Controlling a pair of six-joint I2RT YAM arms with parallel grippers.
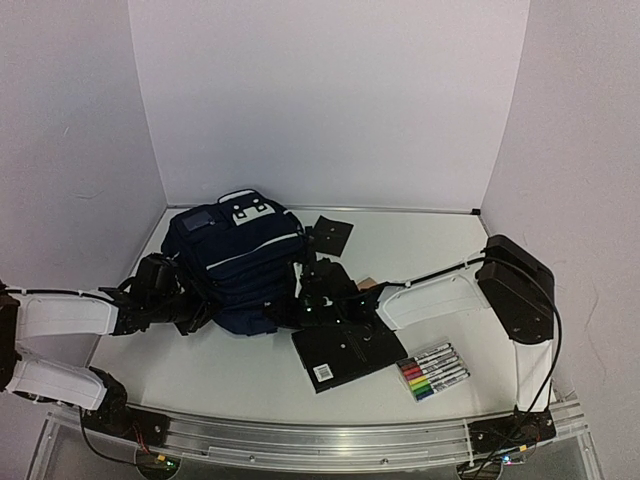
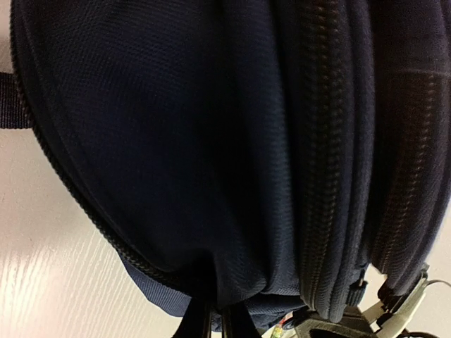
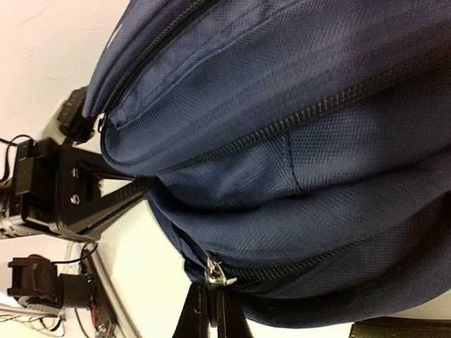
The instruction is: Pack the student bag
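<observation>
A dark navy backpack point(image 1: 235, 245) lies at the left of the table, its lower edge towards the front. My left gripper point(image 1: 200, 312) is at its lower left side; in the left wrist view its fingers point(image 2: 192, 322) are close together, with bunched backpack fabric point(image 2: 232, 274) at their tips. From the right, my right gripper point(image 1: 278, 312) reaches the bag's front edge, shut on a metal zipper pull point(image 3: 216, 272) beside the black zipper point(image 3: 296, 267). The bag's inside is hidden. A black folder point(image 1: 340, 365) with a white label lies partly under the right arm.
A clear pack of coloured markers point(image 1: 433, 372) lies right of the folder. A small black flat item point(image 1: 332, 236) lies behind the right gripper, near the bag. Bare table point(image 1: 420, 235) shows at the back right and front left.
</observation>
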